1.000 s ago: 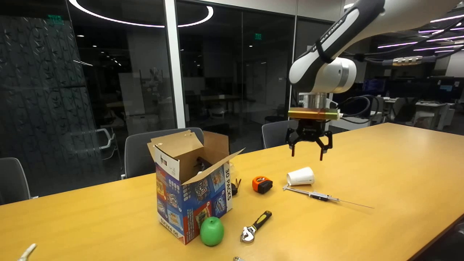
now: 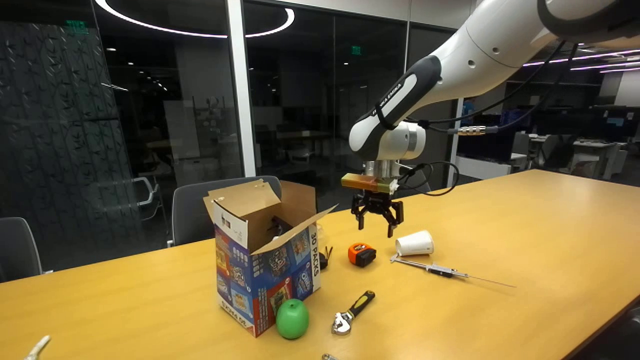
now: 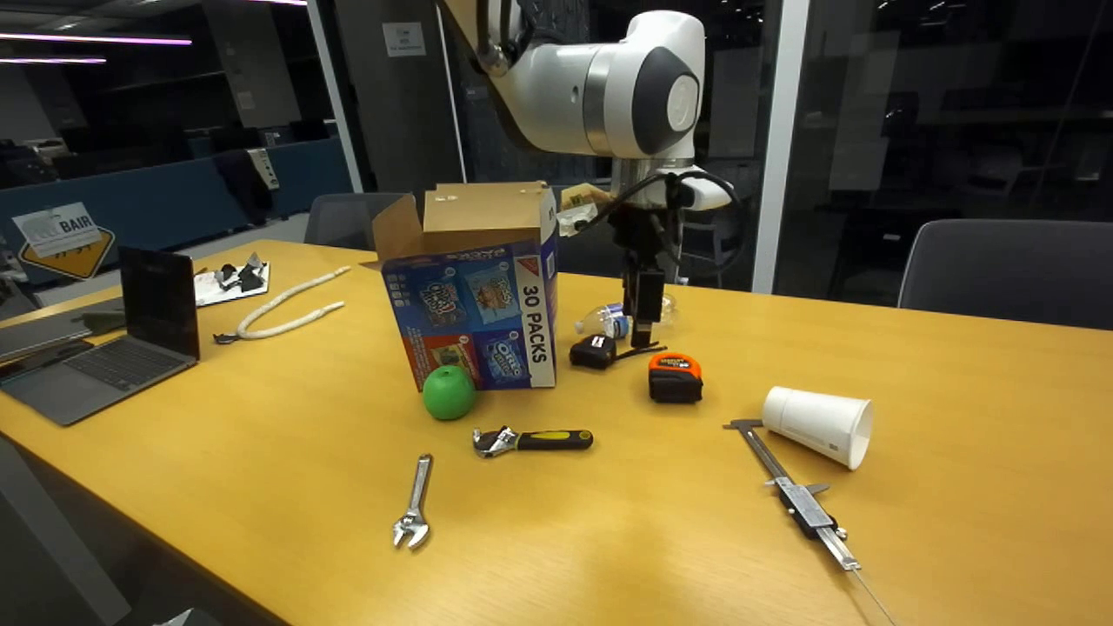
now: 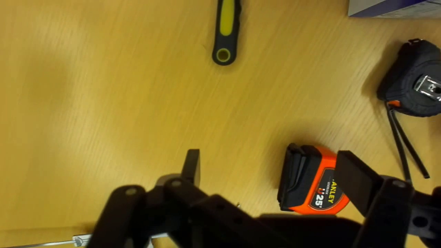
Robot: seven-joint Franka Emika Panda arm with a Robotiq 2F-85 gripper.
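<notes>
My gripper [image 2: 376,228] is open and empty, held above the table with its fingers pointing down. In the wrist view an orange and black tape measure [image 4: 319,182] lies lower right of centre, its right part hidden by one finger [image 4: 358,179]. The opposite finger [image 4: 192,167] has bare table beneath it. A black tape measure [image 4: 415,78] with a strap lies farther right. The open snack box [image 3: 475,303] stands left of the gripper in exterior view 2, flaps up, with something dark [image 2: 277,228] inside.
A white cup [image 3: 819,422] lies on its side by a caliper [image 3: 803,506]. Near the box are a green apple-like object [image 3: 449,392], a yellow-black wrench [image 3: 537,440] and a smaller wrench [image 3: 415,506]. A plastic bottle [image 3: 605,320] lies behind. The right of the table is clear.
In exterior view 1 the arm has swung left and come lower, from above and behind the cup to near the orange tape measure. The table objects have not moved.
</notes>
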